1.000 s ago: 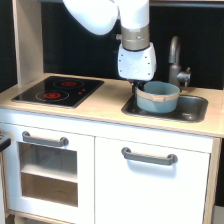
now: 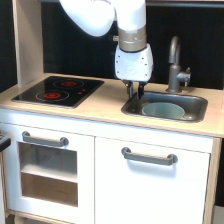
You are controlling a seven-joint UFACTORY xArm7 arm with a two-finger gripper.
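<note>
A blue-grey pot (image 2: pixel 162 111) sits low in the dark sink (image 2: pixel 192 98), its upper edge about level with the sink's rim. Above the left side of the sink hangs my gripper (image 2: pixel 135 91), pointing down. Its two dark fingertips look apart, with nothing seen between them. The pot is to the right of and below the fingers, clear of them as far as shows. The pot's underside is hidden in the basin.
A dark tap (image 2: pixel 175 75) rises behind the sink, close to the right of my arm. At left is a black cooktop (image 2: pixel 50 97) with red rings. The wooden counter (image 2: pixel 105 105) between them is bare.
The pot was up at the fingers above the sink; now it is lower, inside the basin and away from the gripper. My gripper has moved slightly.
</note>
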